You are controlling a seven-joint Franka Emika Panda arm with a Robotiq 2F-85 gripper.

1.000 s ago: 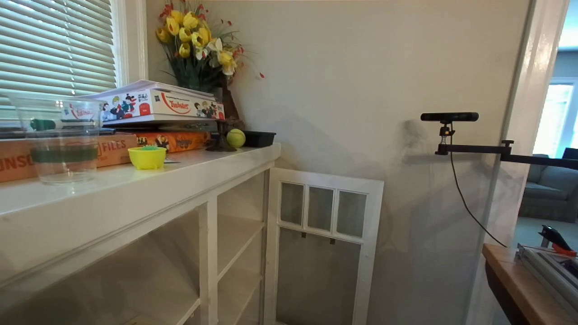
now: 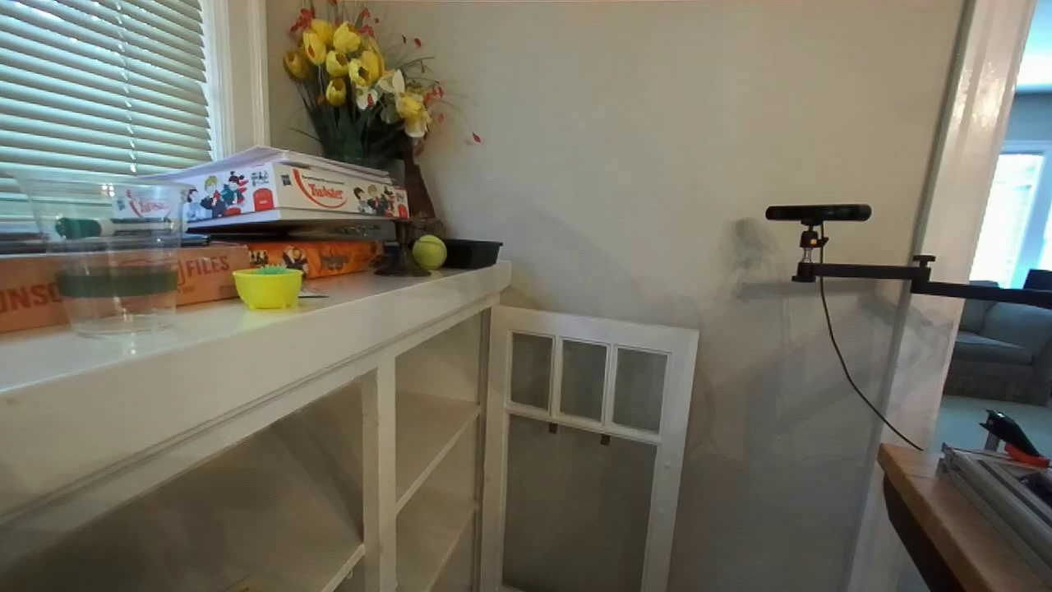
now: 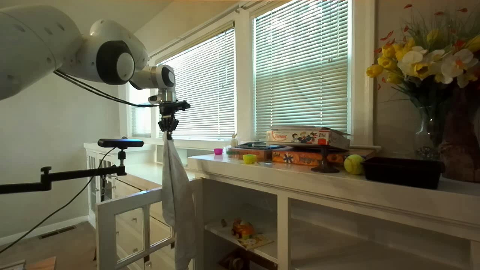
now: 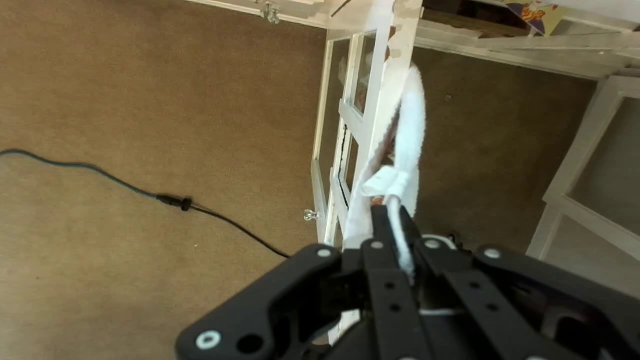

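A long white cloth (image 3: 176, 198) hangs straight down from my gripper (image 3: 167, 134) in exterior view 2. The black fingers (image 4: 384, 270) are shut on the cloth's top end. In the wrist view, the cloth (image 4: 411, 120) runs up from between the fingertips, close beside an open white cabinet door (image 4: 366, 120) with glass panes. From exterior view 2, the cloth overlaps the door (image 3: 105, 220); whether they touch I cannot tell. Neither gripper nor cloth appears in exterior view 1.
The cabinet top (image 3: 288, 173) holds a yellow bowl (image 3: 249, 158), game boxes (image 3: 310, 137), a tennis ball (image 3: 354, 164) and a black tray (image 3: 402, 171). A clear cup (image 2: 118, 266) stands at its near end. A camera arm (image 3: 85, 174) juts out left of the door.
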